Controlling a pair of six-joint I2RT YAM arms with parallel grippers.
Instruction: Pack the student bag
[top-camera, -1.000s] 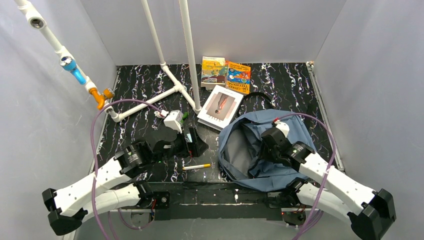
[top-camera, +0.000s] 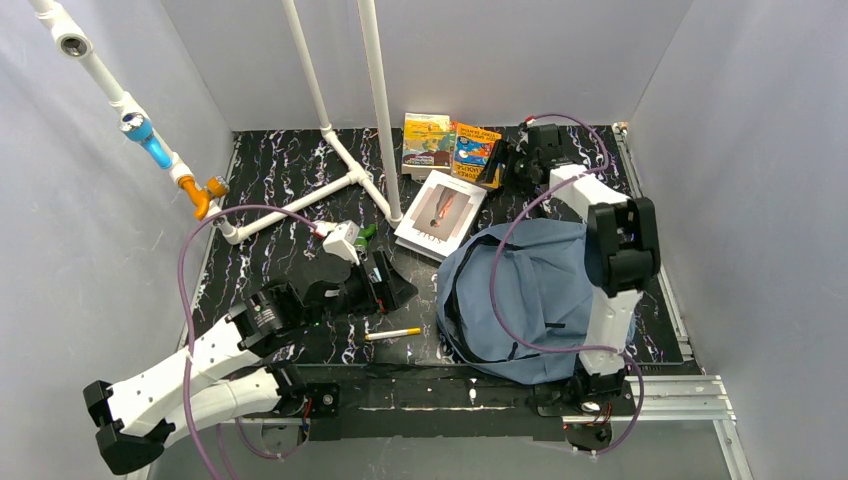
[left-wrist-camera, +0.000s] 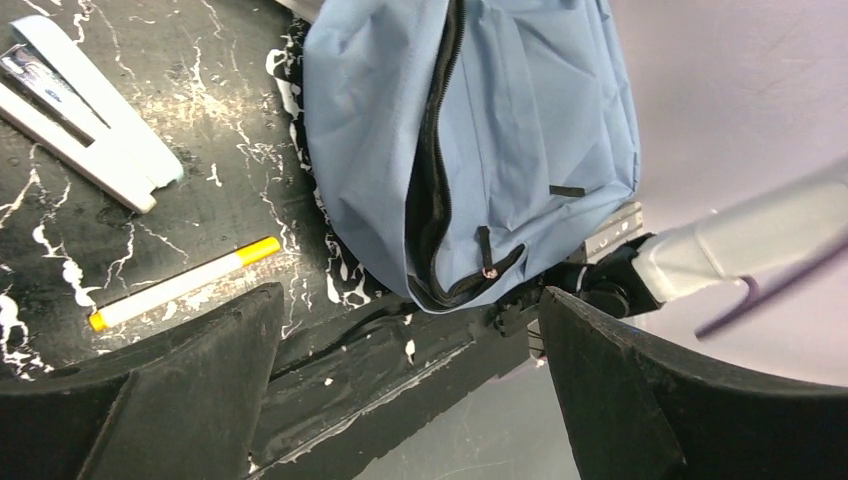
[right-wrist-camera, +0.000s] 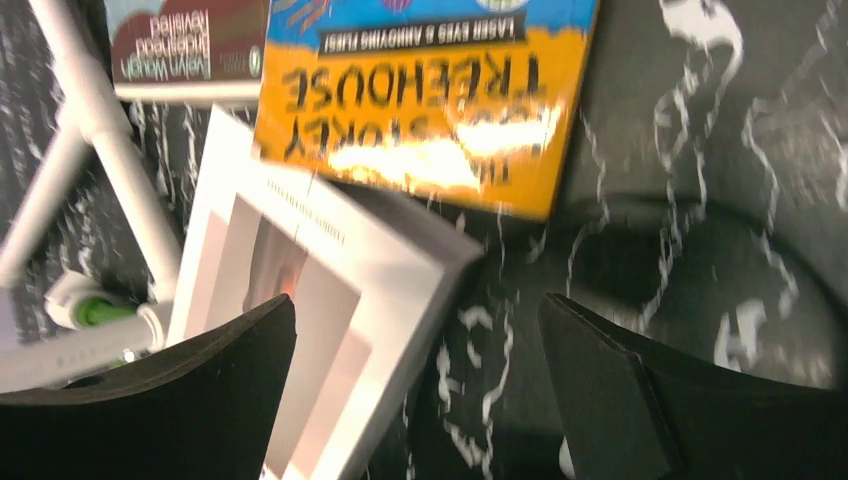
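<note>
The blue bag (top-camera: 545, 290) lies flat on the right of the table, its zipped mouth fallen mostly closed toward the left. Behind it are the white book (top-camera: 440, 215), the orange Treehouse book (top-camera: 475, 150) and a yellow book (top-camera: 427, 140). My right gripper is open above the table beside the books, nothing between its fingers. My left gripper is also open and empty, left of the bag. A yellow-and-white marker (left-wrist-camera: 185, 283) lies on the table, near a light-coloured stapler (left-wrist-camera: 90, 120).
White pipes (top-camera: 350, 180) stand on the back left. A green item (top-camera: 366, 236) lies by the pipe, partly hidden by the left arm. Bare table shows at the back right.
My right gripper was at the bag's mouth and is now at the books' right side. The bag's opening sank nearly closed. The left arm has hardly moved.
</note>
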